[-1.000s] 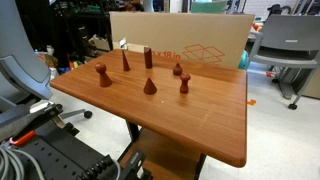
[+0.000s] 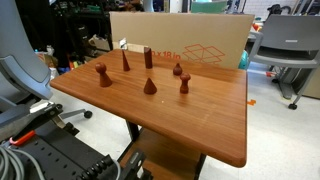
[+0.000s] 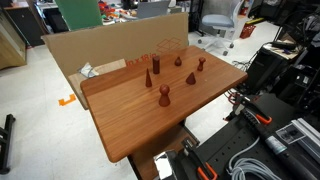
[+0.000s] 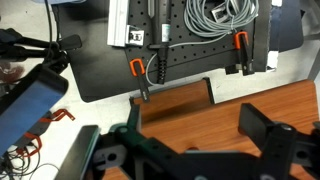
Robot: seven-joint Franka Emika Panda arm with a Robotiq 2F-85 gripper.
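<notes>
Several small brown wooden pieces stand on the brown table [image 2: 215,120]. Among them are a knob-topped piece [image 2: 103,75], a tall slim cone [image 2: 125,60], a dark cylinder [image 2: 148,56], a short cone [image 2: 150,87], a small rounded piece [image 2: 178,69] and a pawn-like piece [image 2: 184,84]. From the opposite side, the second exterior view shows another pawn-like shape [image 3: 164,97] nearest the front. In the wrist view my gripper is open, its fingers wide apart and nothing between them. Below it show the floor and an edge of the table; it is away from the pieces.
A tall cardboard panel [image 2: 180,38] borders the table's back. Beside the table, a black base surface [image 4: 105,65] carries coiled cables [image 4: 222,18] and orange-handled clamps [image 4: 139,68]. The table's right part is bare in the first exterior view. A grey chair [image 2: 287,40] stands behind.
</notes>
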